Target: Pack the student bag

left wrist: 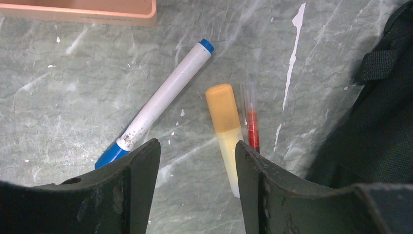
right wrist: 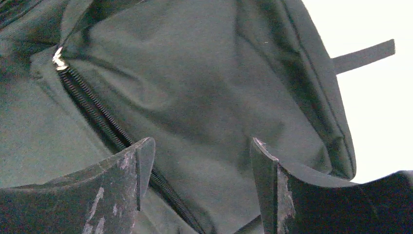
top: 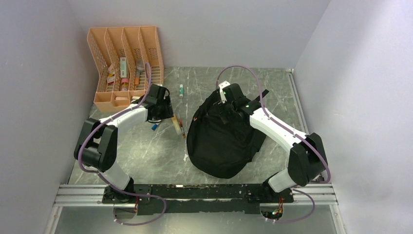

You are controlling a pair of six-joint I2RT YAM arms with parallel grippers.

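The black student bag (top: pixel 219 151) lies on the right half of the table. Over its upper part my right gripper stands open; a zipper (right wrist: pixel 97 109) and folded black cloth show below, and nothing is between the fingers. My left gripper is open above the table, left of the bag. Under it lie a white marker with blue ends (left wrist: pixel 165 95), a yellow-and-white stick-like item (left wrist: pixel 225 117) and a slim clear-and-red pen (left wrist: pixel 252 126). All three rest apart from the left fingers. What the bag holds is hidden.
A peach divided organizer (top: pixel 127 58) stands at the back left with several items in its slots. A small green-and-white tube (top: pixel 181 90) lies between it and the bag. Bare table shows at the front left.
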